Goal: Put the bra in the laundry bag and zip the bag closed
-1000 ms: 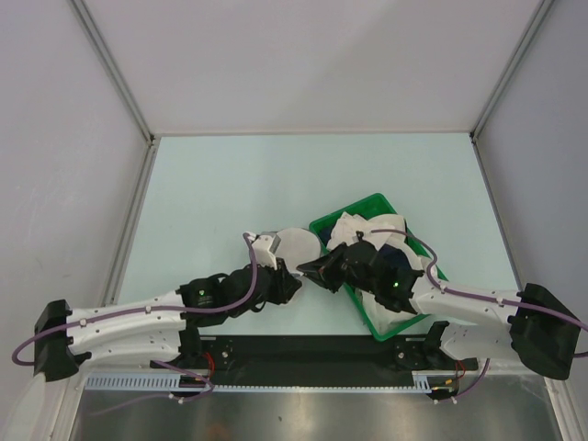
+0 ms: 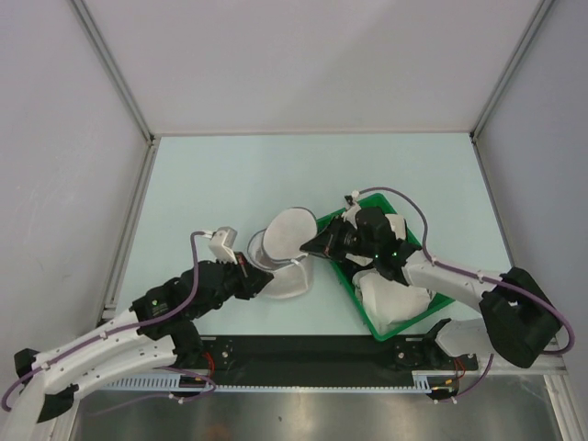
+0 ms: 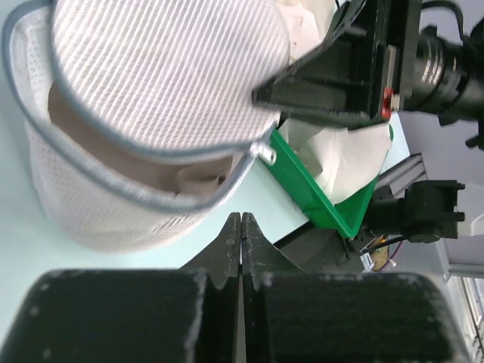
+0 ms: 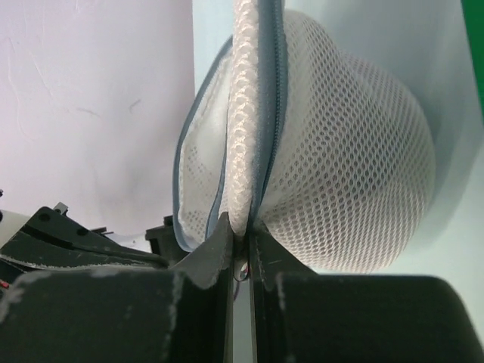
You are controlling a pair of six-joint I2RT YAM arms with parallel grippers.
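Note:
The white mesh laundry bag [image 2: 288, 235] with grey zip edges [image 4: 268, 113] is open in the middle of the table. Something tan [image 3: 94, 144] shows inside it; whether that is the bra I cannot tell. My right gripper [image 2: 309, 248] is shut on the bag's zipped edge, with a small pull [image 3: 265, 153] beside it. My left gripper [image 2: 261, 277] is shut at the bag's left front, apart from it, with nothing showing between its fingertips.
A green tray [image 2: 376, 326] of white and dark cloths stands right of the bag. The table [image 2: 204, 170] is clear behind and to the left, with walls beyond its edges.
My left gripper has pulled back leftward, away from the right one. My right gripper has risen slightly toward the back with the bag's edge, and the bag's top has shifted up and left.

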